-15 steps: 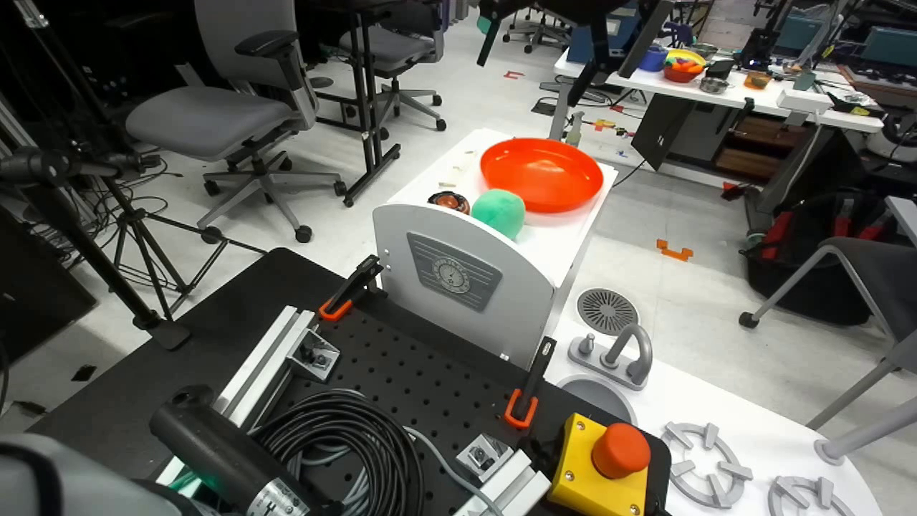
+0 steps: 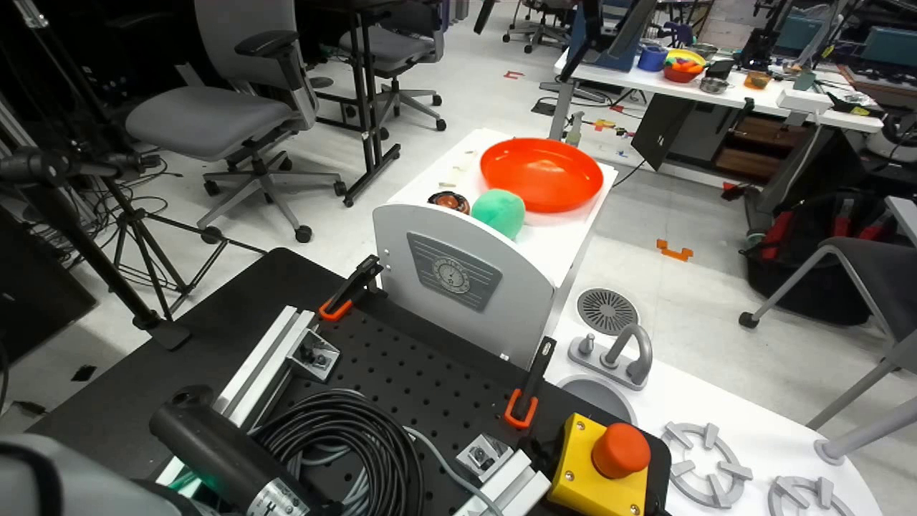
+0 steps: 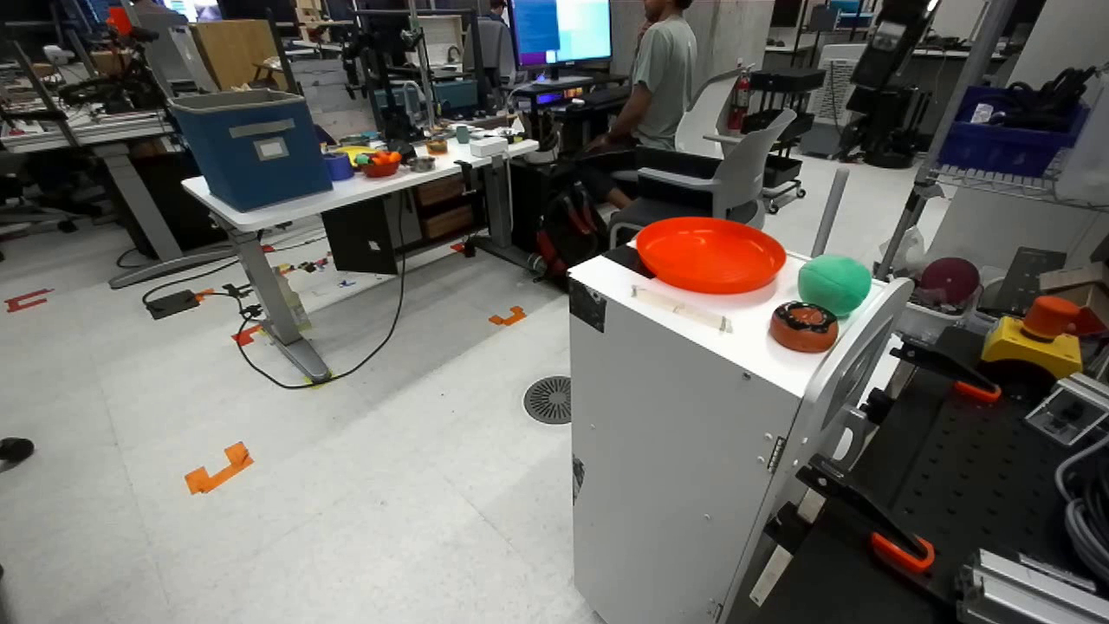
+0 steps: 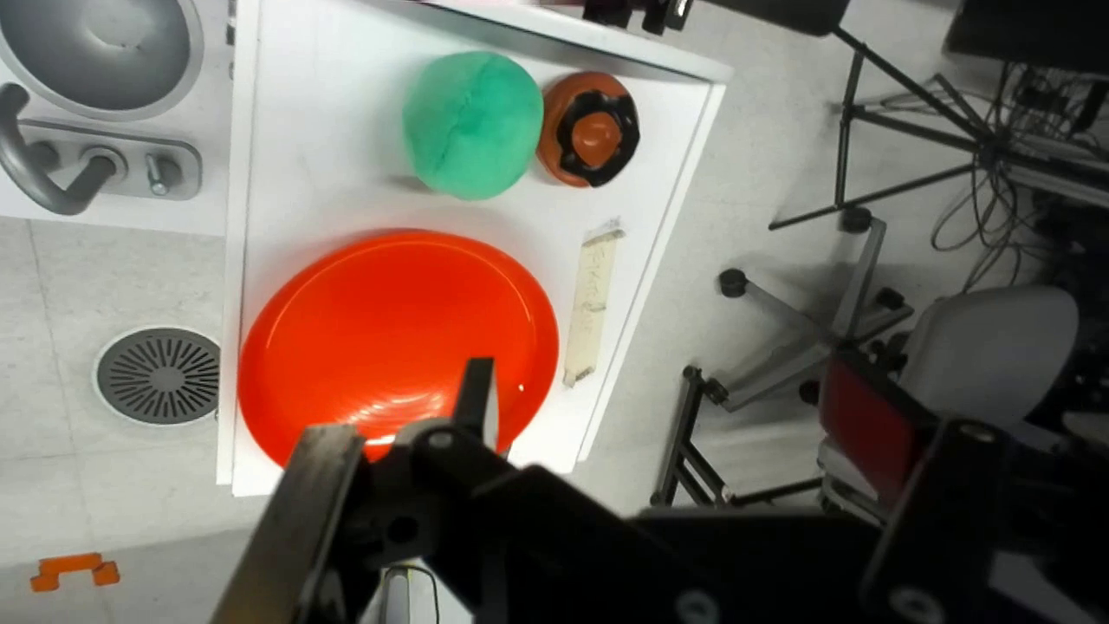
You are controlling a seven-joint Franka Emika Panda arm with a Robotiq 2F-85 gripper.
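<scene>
On the white top [image 4: 312, 208] of the cabinet lies a wide orange-red dish [image 4: 416, 312], with nothing in it. A green plush ball [image 4: 473, 125] sits beside it, near the grey upright panel [image 2: 395, 232]. Next to the ball is a round brown object with a black ring [image 4: 593, 130]. My gripper stands open, its fingers in front of the near edge of the dish in the wrist view, nothing between them. In exterior view 1 only dark parts of it show at the top edge, above and clear of the dish.
A strip of tape [image 4: 590, 307] lies along one side of the cabinet top. A toy sink with a grey faucet [image 2: 632, 352] adjoins the cabinet. The black table holds a yellow box with a red button [image 2: 602, 464] and clamps.
In exterior view 1 my gripper has moved, so more of it is now out of frame at the top. The dish, ball and brown object have stayed put.
</scene>
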